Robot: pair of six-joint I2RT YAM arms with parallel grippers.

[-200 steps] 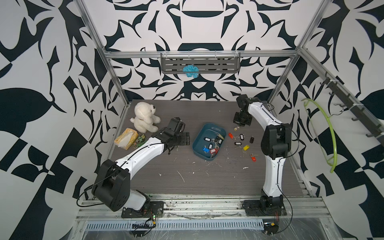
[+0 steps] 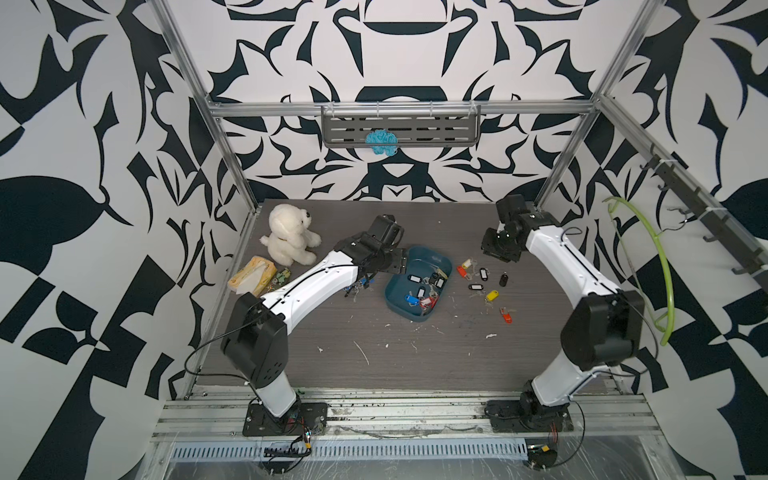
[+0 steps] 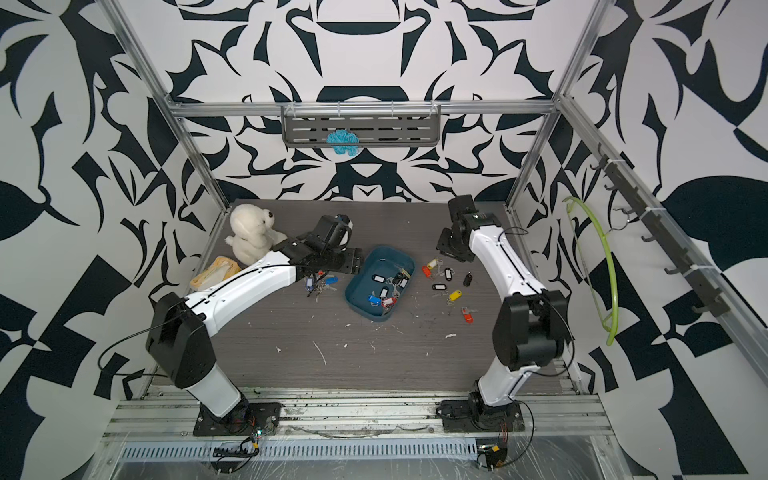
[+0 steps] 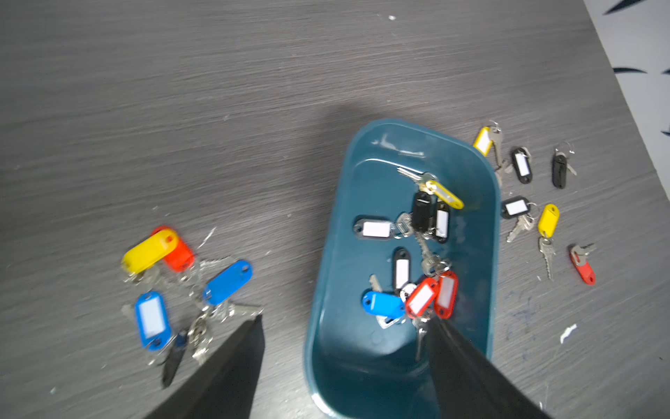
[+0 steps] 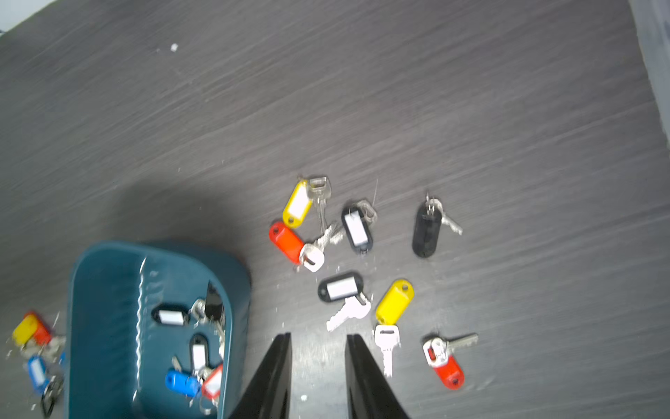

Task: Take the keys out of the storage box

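The teal storage box [image 2: 392,296] stands mid-table, holding several tagged keys: a blue tag [image 4: 384,304], red tags [image 4: 422,296], black tags [image 4: 421,211] and a yellow tag [image 4: 445,195]. My left gripper hangs over the box's left side, open, its fingers [image 4: 237,359] wide apart and nothing between them. To the right of the box, above the scattered keys, my right gripper has a gap between its fingers and holds nothing. Keys lie below it: a yellow tag [image 5: 395,301], an orange-red tag [image 5: 286,241] and black tags [image 5: 427,229] among them.
Left of the box lies another cluster of keys with blue tags [image 4: 229,282]. A white plush bear [image 2: 288,234] and a yellow packet [image 2: 254,277] sit at the far left. The front of the table is mostly clear, with small scraps.
My left gripper has moved right, from beside the box to over its left edge. The right gripper has shifted rightward, and keys with a yellow tag now show on the table near where it was.
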